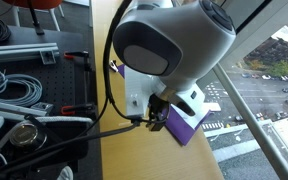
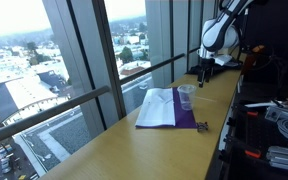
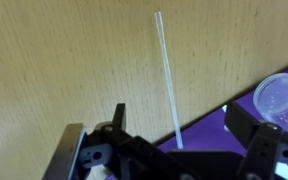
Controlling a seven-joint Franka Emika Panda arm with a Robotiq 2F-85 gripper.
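Observation:
A thin, whitish straw (image 3: 168, 80) lies on the bare wooden table in the wrist view, its near end reaching down between my fingers. My gripper stands open over it, one finger to each side and nothing held. At the right edge a clear plastic cup (image 3: 279, 96) is seen from above; the second exterior view has this cup (image 2: 186, 96) upright by the purple folder. The gripper (image 1: 156, 122) is well above the table in the first exterior view, where the arm covers the cup and only an end of the straw shows.
White paper (image 2: 156, 107) lies on the purple folder (image 2: 187, 120) near the window. A small dark object (image 2: 202, 126) rests beside it. Much of the wooden table (image 2: 114, 155) is clear. A black cart (image 1: 59, 80) with coiled cables stands alongside.

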